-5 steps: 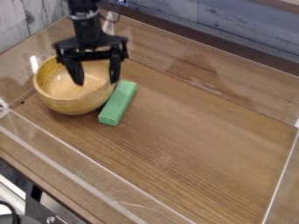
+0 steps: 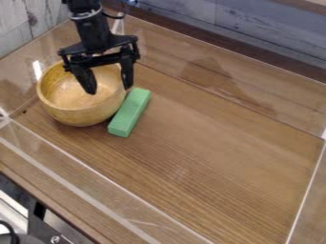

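A yellow bowl (image 2: 79, 110) sits on the wooden table at the left. A green rectangular block (image 2: 132, 112) lies just to the bowl's right, long side running front to back. My black gripper (image 2: 101, 72) hangs over the back part of the bowl with its fingers spread open. I see nothing held between them.
The wooden table (image 2: 216, 162) is clear across the right and front. A pale wall or rim runs along the back and left edges. Dark cables are at the bottom left corner.
My gripper has stayed nearly in place, over the back part of the bowl. The bowl and block look essentially in place.
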